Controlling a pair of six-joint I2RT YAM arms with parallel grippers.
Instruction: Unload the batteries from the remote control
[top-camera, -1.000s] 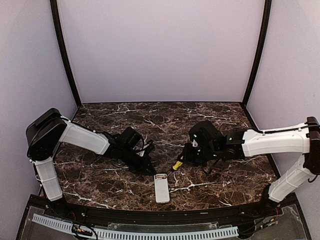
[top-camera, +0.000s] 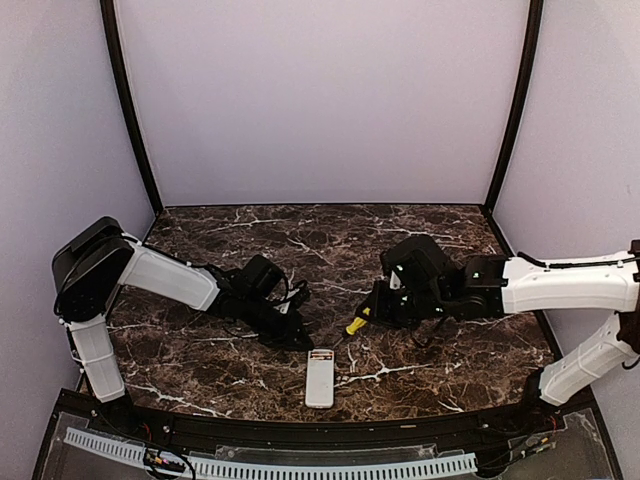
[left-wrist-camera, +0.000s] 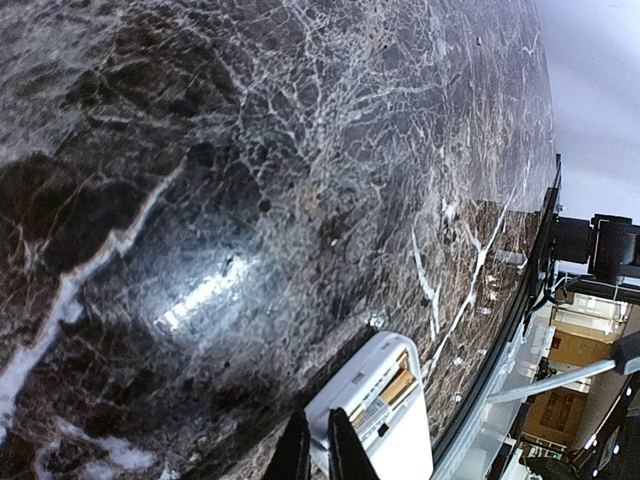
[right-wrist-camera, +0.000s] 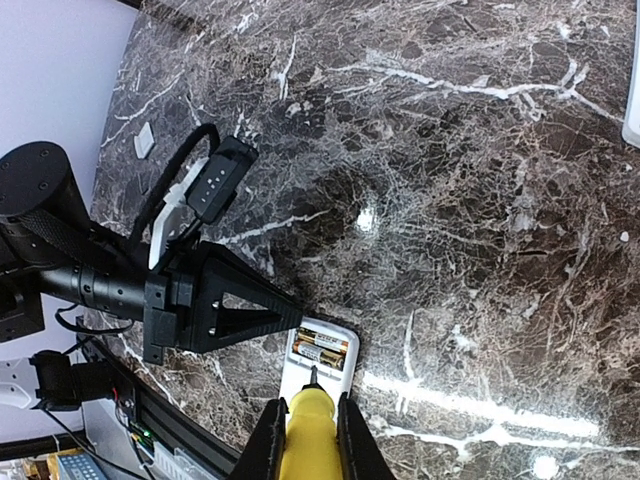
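Note:
The white remote control (top-camera: 320, 385) lies on the dark marble table, its open battery bay facing up at the far end. Batteries (right-wrist-camera: 320, 350) sit in that bay, seen in the right wrist view. My left gripper is shut, with its tips against the remote's far left corner; whether anything is pinched between them is hard to make out. To the right of the remote, my right gripper is shut on a yellow-handled tool (top-camera: 357, 321). Its thin dark tip points toward the bay; contact cannot be judged.
Bare marble (top-camera: 250, 385) surrounds the remote. Close in front runs the table's dark front edge (top-camera: 300, 428), with a pale slotted rail (top-camera: 330, 468) beyond it. A white object (right-wrist-camera: 632, 120) shows at the right wrist view's right border.
The yellow tool has moved slightly up in the top view. Since a second ago the remote has turned a little and its near end has shifted left. My left arm stayed still.

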